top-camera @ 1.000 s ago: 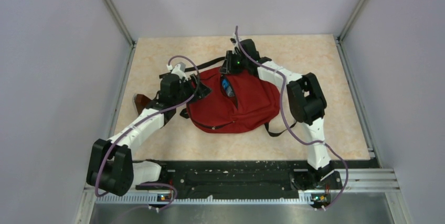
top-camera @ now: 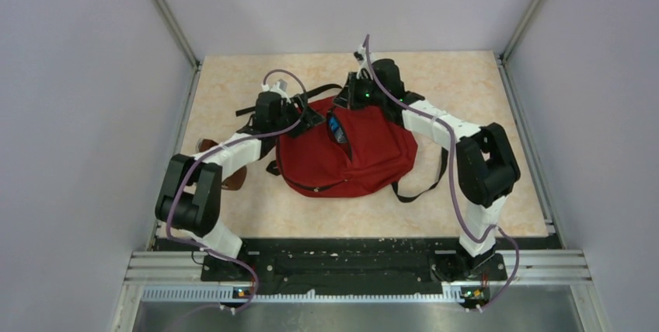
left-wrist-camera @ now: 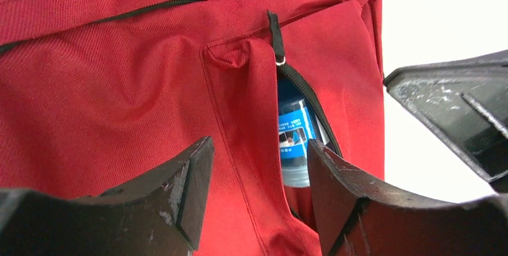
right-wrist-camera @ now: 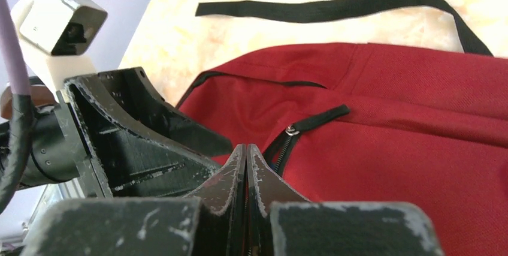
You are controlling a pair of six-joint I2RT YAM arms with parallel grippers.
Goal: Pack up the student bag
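Observation:
The red bag (top-camera: 311, 159) lies on the table with its pocket unzipped. Inside that opening sits a clear container with a blue label (left-wrist-camera: 293, 136). A black zipper pull tab lies on the fabric at the pocket's top end, seen also in the left wrist view as a pull tab (left-wrist-camera: 275, 35). My right gripper is shut, its tips together with nothing between them; the tab lies beyond and to the right of them. My left gripper stands open over the bag, left of the pocket, its fingers apart and empty.
A black strap (right-wrist-camera: 323, 10) stretches across the table behind the bag, and another strap (top-camera: 423, 192) lies at its right. A brown object (top-camera: 235, 179) sits under the left arm. Both grippers are close together above the bag. Table space at the right is free.
The fingers of my right gripper closed without catching the black zipper pull tab. The right gripper has moved right. My left gripper moved up and right, closer to the pocket's top end.

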